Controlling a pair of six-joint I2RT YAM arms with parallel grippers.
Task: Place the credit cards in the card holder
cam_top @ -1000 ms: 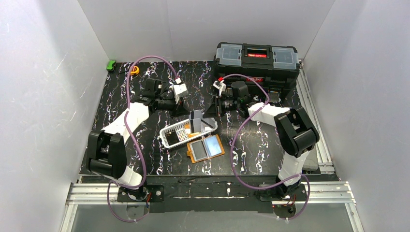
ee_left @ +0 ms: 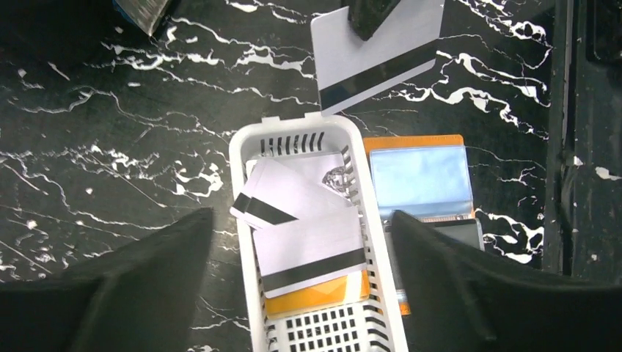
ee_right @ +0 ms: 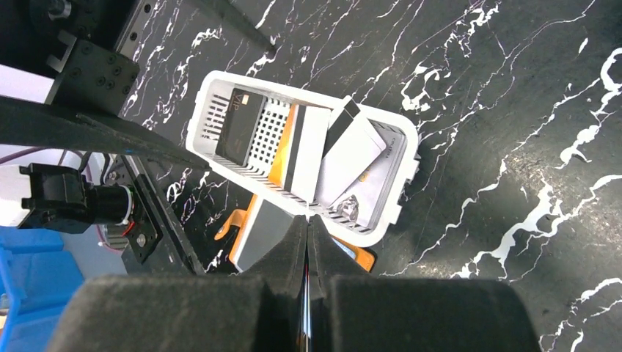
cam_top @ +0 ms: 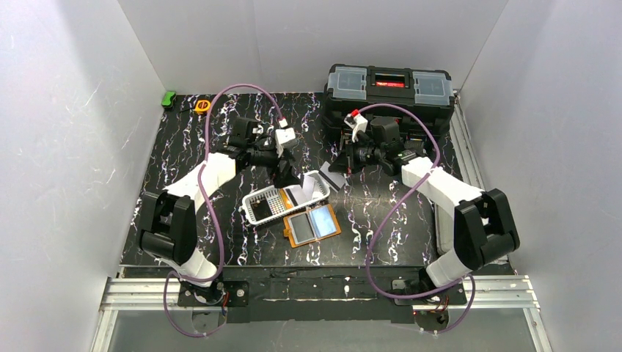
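A white card with a black stripe point(ee_left: 374, 44) is held by my right gripper point(cam_top: 345, 163), shut on it, just past the right end of the white plastic basket point(cam_top: 254, 211). My left gripper point(cam_top: 284, 176) hangs open over the basket, its fingers blurred in its own wrist view. The basket holds several cards: white striped cards point(ee_left: 308, 249), an orange one point(ee_left: 290, 304) and a black one point(ee_right: 240, 125). The open card holder point(cam_top: 312, 226), orange-edged with clear sleeves, lies on the table just in front of the basket.
A black toolbox point(cam_top: 389, 99) fills the back right. A green object point(cam_top: 168, 99) and orange item point(cam_top: 202, 106) lie at the back left. The dark marble table is clear right of the holder.
My right gripper has moved right and back, carrying the striped card away from the basket. My left gripper has shifted right and sits over the basket.
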